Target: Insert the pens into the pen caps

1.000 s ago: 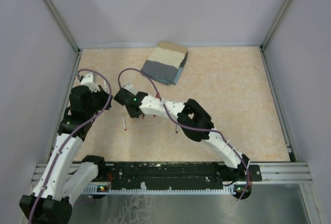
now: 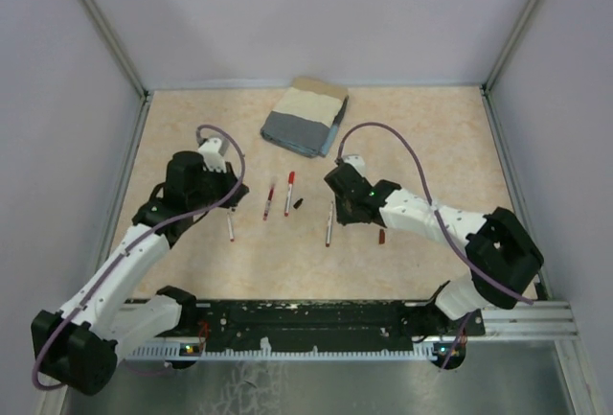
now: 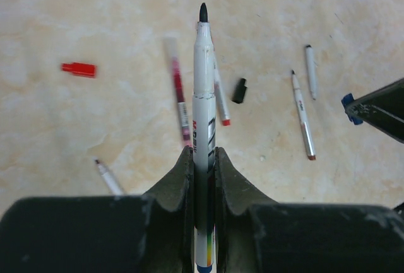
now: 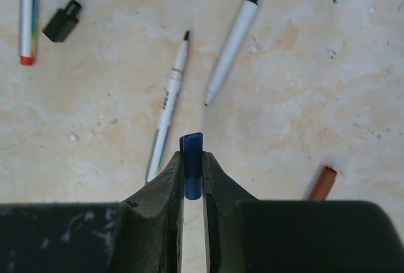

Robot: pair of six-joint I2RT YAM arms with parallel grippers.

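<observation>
My left gripper is shut on a white pen (image 3: 204, 77) with a blue end; its bare black tip points out past the fingers. In the right wrist view my right gripper is shut on a small dark blue cap (image 4: 192, 181), which sticks out at the fingertips. The blue cap and the held pen are well apart. On the table lie an uncapped white pen (image 4: 167, 106), a grey-white pen (image 4: 232, 50), a black cap (image 4: 62, 22) and a brown cap (image 4: 323, 183). Two red-marked pens, one red piece (image 3: 79, 69) and another pen (image 3: 109, 177) lie further left.
A folded grey and beige cloth (image 2: 305, 118) rests at the back middle of the table. Bare tabletop (image 2: 441, 147) spreads over the back right, and the front middle is clear too.
The right gripper has swung from left of centre to right of centre, uncovering the pens and black cap in the middle. My left gripper has shifted right and toward the front.
</observation>
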